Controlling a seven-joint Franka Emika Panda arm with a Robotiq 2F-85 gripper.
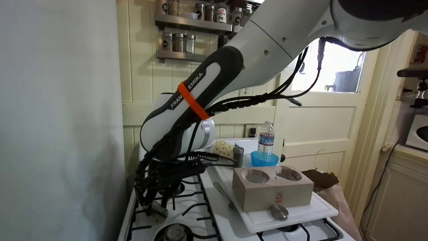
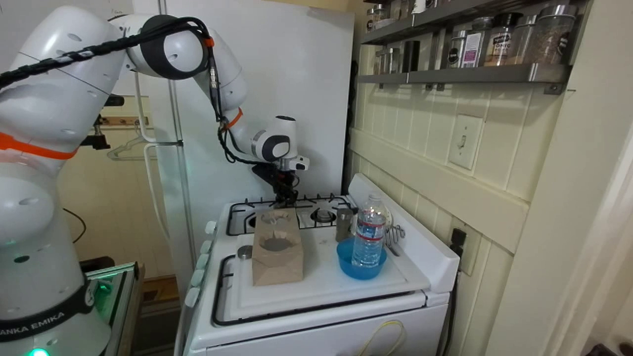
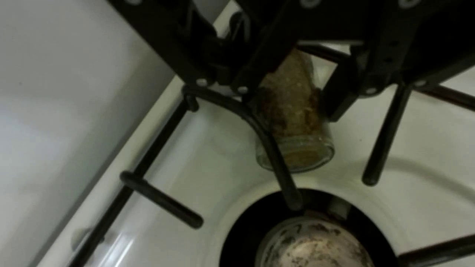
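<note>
A glass jar with brown, grainy contents (image 3: 291, 104) is held between the dark fingers of my gripper, low over the stove's left side. Its clear glass end (image 3: 298, 153) points toward the burner in the wrist view, and one grate bar crosses in front of it. The jar's other end is hidden behind the gripper. From exterior view 1 the jar (image 1: 158, 213) looks tilted beneath the gripper (image 1: 150, 201). The other exterior view shows the gripper (image 2: 286, 199) behind the cardboard holder, with the jar out of sight.
The cardboard holder (image 1: 256, 197) with two round openings stands on a white board (image 1: 309, 215), a round metal lid (image 1: 279, 213) leaning at its front. Behind are a blue bowl with a water bottle (image 2: 369, 234) and a grey grinder (image 2: 344, 224). Grate bars (image 3: 162, 200) and the side of a white fridge crowd the gripper.
</note>
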